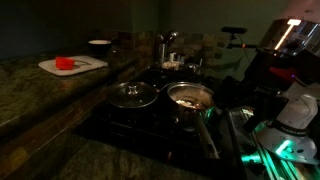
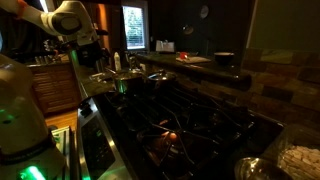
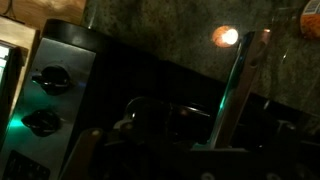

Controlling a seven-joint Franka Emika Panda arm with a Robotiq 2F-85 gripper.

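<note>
On the stove sits a pan point(image 1: 190, 94) holding some food that is too dark to make out, its long handle point(image 1: 207, 138) pointing toward the near edge. My gripper is open in the wrist view. The handle point(image 3: 238, 88) runs up between its dark fingers in that view; contact cannot be told. In the first exterior view the gripper is a dark shape point(image 1: 244, 96) to the right of the pan, its fingertips hard to see. A lidded pan point(image 1: 132, 94) stands left of the open one.
A white board point(image 1: 73, 66) with a red item point(image 1: 65, 63) lies on the raised ledge, near a dark bowl point(image 1: 99, 44). Utensils stand at the back. Stove knobs point(image 3: 52, 78) line the front panel. The near burners point(image 2: 180, 135) look clear.
</note>
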